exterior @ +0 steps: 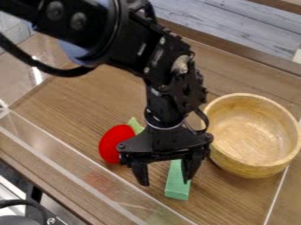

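My black gripper (165, 163) hangs low in the middle of the camera view, its fingers spread over a light green bar (178, 186) on the wooden table. I cannot tell whether anything is between the fingers. A red rounded object (114, 142) lies just left of the gripper, partly hidden by it. A small piece of lighter green shows behind the gripper near the red object.
A large yellow wooden bowl (256, 132) stands to the right, close beside the gripper. The wooden table (73, 105) is clear just to the left of the red object. A clear rail or edge runs along the front left.
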